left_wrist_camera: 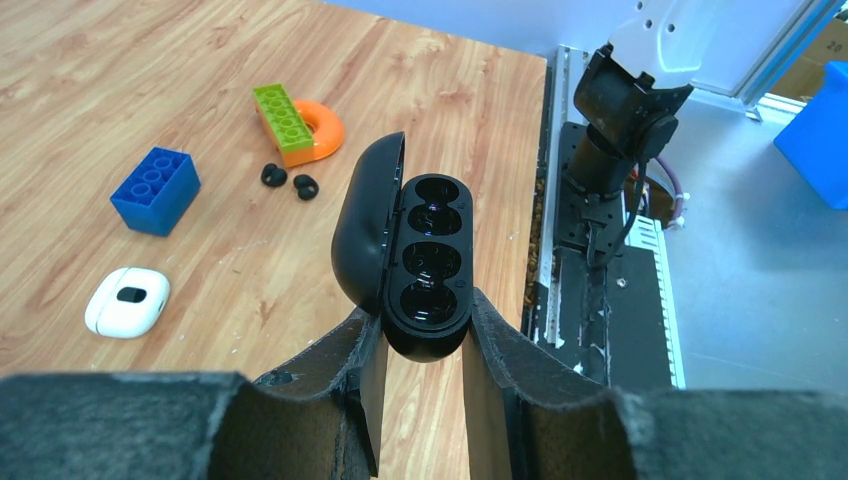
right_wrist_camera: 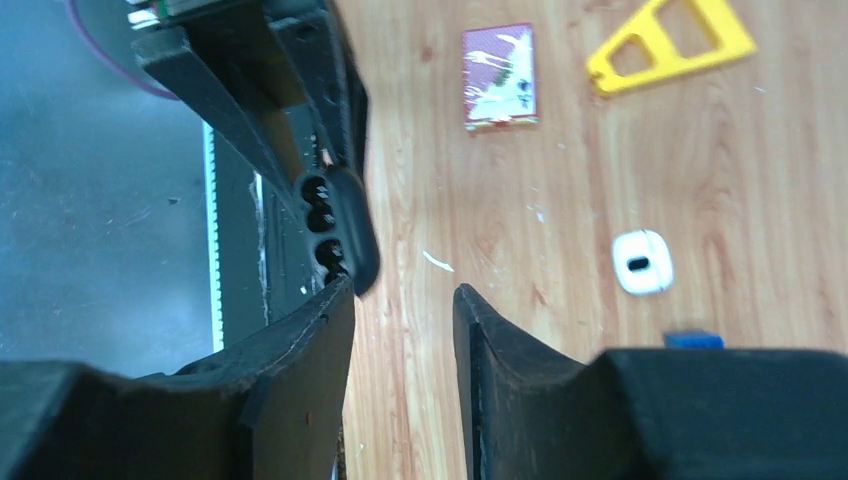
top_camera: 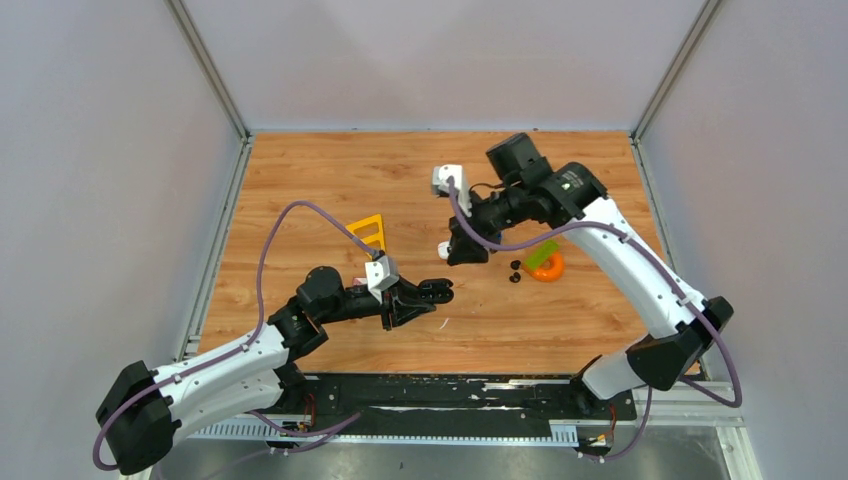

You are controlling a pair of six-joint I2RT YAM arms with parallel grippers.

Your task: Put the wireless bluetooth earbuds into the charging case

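My left gripper is shut on the lower end of a black charging case (left_wrist_camera: 430, 262), held above the table with its lid open. Dark, empty-looking hollows face up in the left wrist view. Two black earbuds (left_wrist_camera: 306, 187) (left_wrist_camera: 273, 175) lie on the wood beside the orange ring; the top view shows them as small dark spots. My right gripper is parted, with nothing between its fingertips. In the top view it hangs up and to the right of the black case (top_camera: 436, 290), apart from it, its fingers largely hidden by the arm.
A white rounded case (left_wrist_camera: 128, 302) and a blue block (left_wrist_camera: 156, 190) sit on the table. Near the earbuds are an orange ring (left_wrist_camera: 322, 130) and a green block (left_wrist_camera: 283, 118). A yellow triangle (right_wrist_camera: 670, 45) and a small packet (right_wrist_camera: 499, 75) lie farther left.
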